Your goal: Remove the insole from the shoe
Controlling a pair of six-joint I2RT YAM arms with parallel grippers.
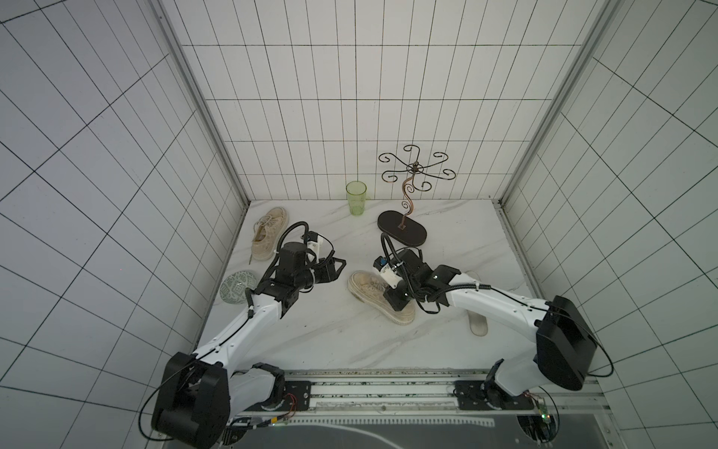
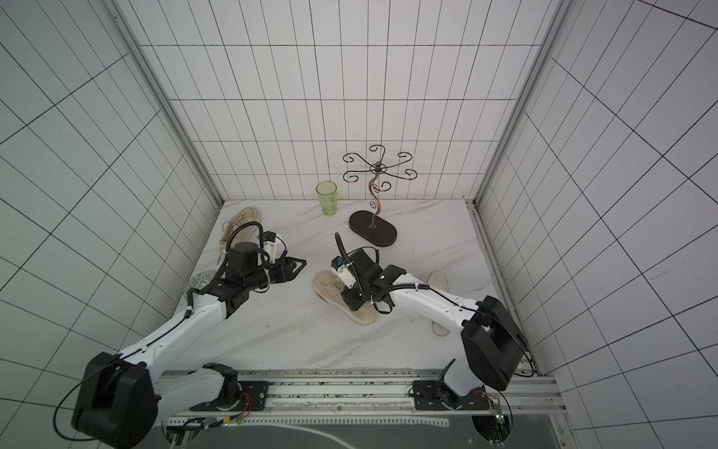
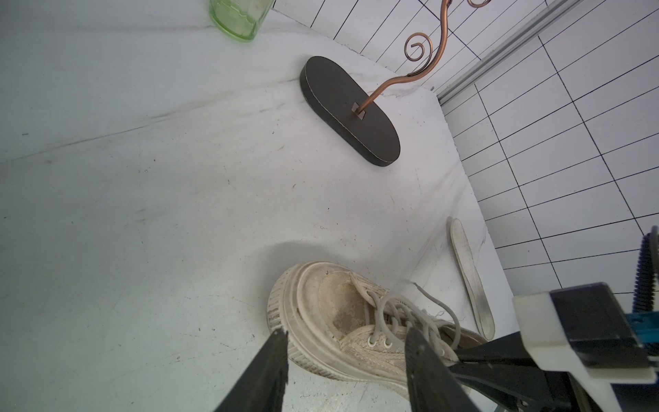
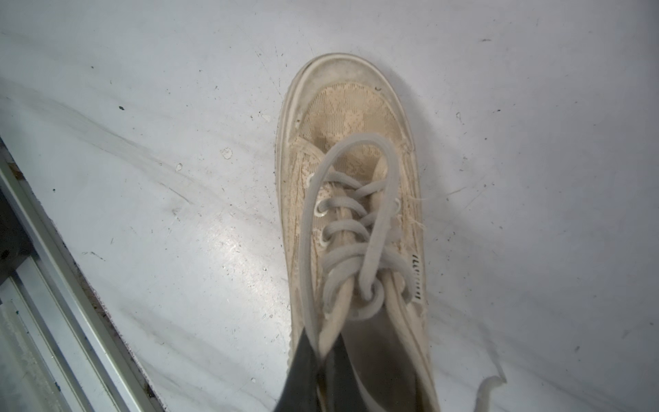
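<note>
A beige laced shoe [image 1: 368,292] lies at the front middle, toe pointing left. My right gripper is down at its opening behind the laces, fingers shut; whether shoe edge or lace is between them I cannot tell. Laces loop over the tongue and partly hide the dark interior. My left gripper stands open above and left of the shoe, nothing between its fingers. A loose pale insole [image 3: 471,274] lies on the table at the right, partly behind the right arm in the top left view.
Another shoe [image 1: 267,230] and a glass dish [image 1: 239,288] lie at the left. A green glass [image 1: 356,198] and a scrolled metal stand with black oval base [image 1: 392,224] are at the back. Bare table [image 1: 321,336] lies at the front left and middle.
</note>
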